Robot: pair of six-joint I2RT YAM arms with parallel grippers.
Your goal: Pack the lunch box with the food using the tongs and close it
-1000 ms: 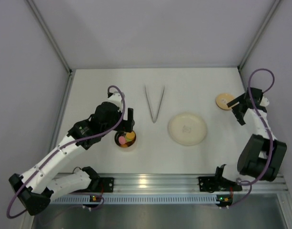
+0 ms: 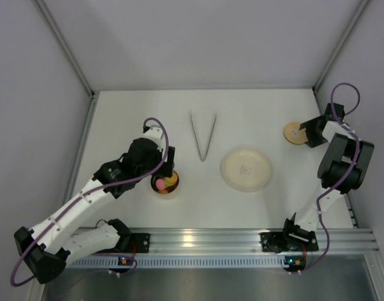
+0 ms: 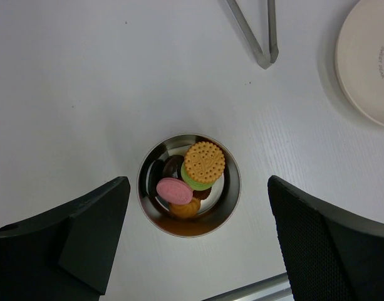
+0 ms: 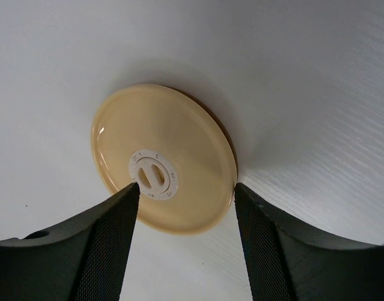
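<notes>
A steel bowl (image 3: 155, 212) holds cookies: a tan biscuit (image 3: 204, 160), a pink one (image 3: 174, 190) and others. My left gripper hangs open above it, empty. At the right of the table lies a round beige lid (image 4: 141, 116) with a dial in its middle. My right gripper is right over the lid, part open, one fingertip at the lid's right rim; whether it grips cannot be told.
A plate (image 2: 246, 169) lies right of centre. A V-shaped pair of metal tongs (image 2: 203, 152) lies at the back middle. The table's back left and front middle are clear.
My right arm has reached farther back toward the lid, and its gripper now sits over it. The left arm has barely moved.
</notes>
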